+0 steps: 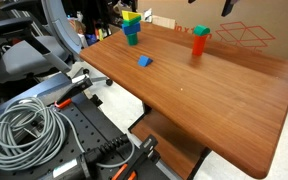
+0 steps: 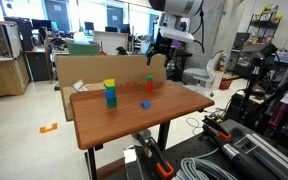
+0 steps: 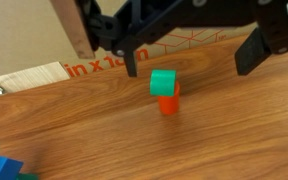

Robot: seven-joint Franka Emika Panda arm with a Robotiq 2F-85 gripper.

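A green block point(image 1: 201, 31) rests on top of a red block point(image 1: 198, 46) near the back of the wooden table. Above this pair, at the top edge of exterior view 1, the fingertips of my gripper point(image 1: 210, 5) come into sight. The wrist view has the green block point(image 3: 163, 82) and the red block point(image 3: 169, 103) a little beyond my gripper, whose fingers are spread wide with nothing between them. To the left stands a stack with a yellow block point(image 1: 131, 16) over a blue block point(image 1: 133, 27) over another green block point(image 1: 133, 40).
A small blue piece point(image 1: 144, 61) lies alone on the table point(image 1: 219, 95), which is bare toward its right end. Behind the table rises a low board point(image 2: 84, 71). Coiled cable point(image 1: 29, 135) sits off the front side.
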